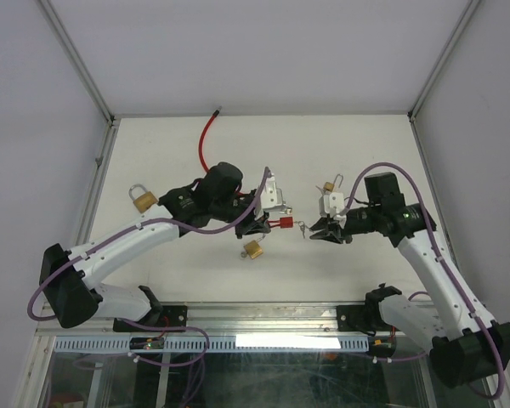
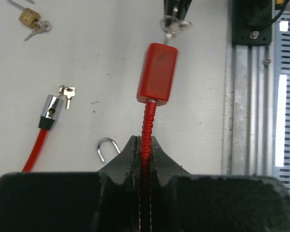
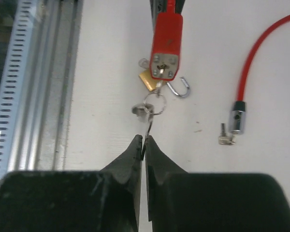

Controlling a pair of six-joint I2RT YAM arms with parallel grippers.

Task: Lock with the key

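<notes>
My left gripper is shut on the red cable of a red lock body (image 2: 157,72), which hangs in front of it. Keys on a ring (image 3: 150,108) stick out of that lock's metal face, toward my right gripper, whose fingertips are close together at the thin end key; whether they grip it is hard to tell. In the top view the two grippers face each other across the red lock (image 1: 285,222) at the middle of the board.
A brass padlock (image 1: 144,200) lies at the left, another (image 1: 253,248) below centre, a third (image 1: 329,187) behind the right gripper. A red cable lock (image 1: 206,136) lies at the back. The front board is clear.
</notes>
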